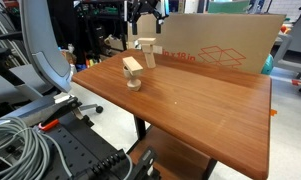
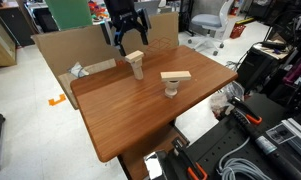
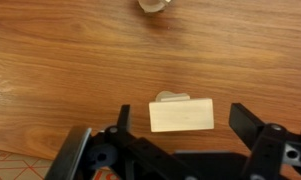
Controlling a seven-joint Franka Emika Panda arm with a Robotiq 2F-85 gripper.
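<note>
My gripper is open, its fingers spread wide on either side of a pale wooden block (image 3: 182, 116) in the wrist view, with a gap on both sides. That block (image 1: 147, 41) lies flat on top of a slim wooden post (image 1: 150, 58) near the back of the table. In exterior view 1 the fingertips (image 1: 132, 22) hang above the block without touching it. A second pale block (image 2: 176, 76) rests on a shorter, rounded wooden stand (image 2: 171, 89) nearer the robot's base. Only part of that stand (image 3: 153, 4) shows at the top of the wrist view.
The wooden table (image 1: 220, 110) is bare over its broad right half in exterior view 1. A cardboard panel (image 1: 215, 40) stands along the back edge. Coiled cables (image 1: 18, 150) lie on the dark base beside the table.
</note>
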